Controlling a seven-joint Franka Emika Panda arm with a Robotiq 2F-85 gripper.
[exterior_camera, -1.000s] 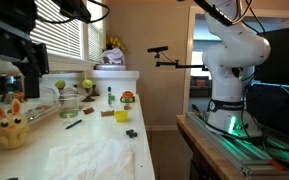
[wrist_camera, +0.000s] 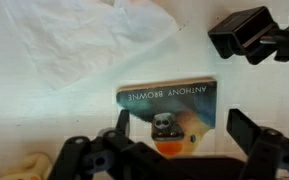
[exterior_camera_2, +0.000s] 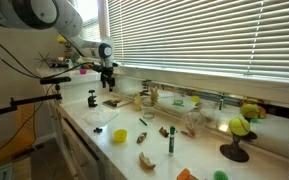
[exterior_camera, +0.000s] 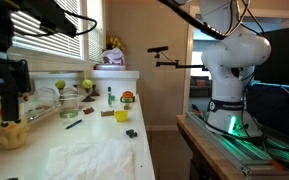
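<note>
A flat book point(wrist_camera: 166, 105) with "Anthony Browne" printed on its dark cover lies beneath my gripper in the wrist view. The fingers stand apart on either side of it, with nothing visibly held. At the lower left of that view is part of a cream-coloured toy point(wrist_camera: 26, 166); exterior view 1 shows the toy point(exterior_camera: 12, 136) at the left, partly hidden behind the gripper point(exterior_camera: 9, 118). A white cloth point(wrist_camera: 94, 38) is spread beside the book. In exterior view 2 the gripper point(exterior_camera_2: 108, 86) hangs over the counter's far end.
A black object point(wrist_camera: 249, 35) stands near the book in the wrist view. Farther along the counter are a yellow cup point(exterior_camera: 121, 116), a small black item point(exterior_camera: 131, 133), a dark pen-like item point(exterior_camera: 74, 124) and a clear container point(exterior_camera: 69, 103). Window blinds point(exterior_camera_2: 214, 45) line the back.
My gripper has moved left and downward in exterior view 1, now covering part of the toy that showed fully before. The cloth and cup have stayed put.
</note>
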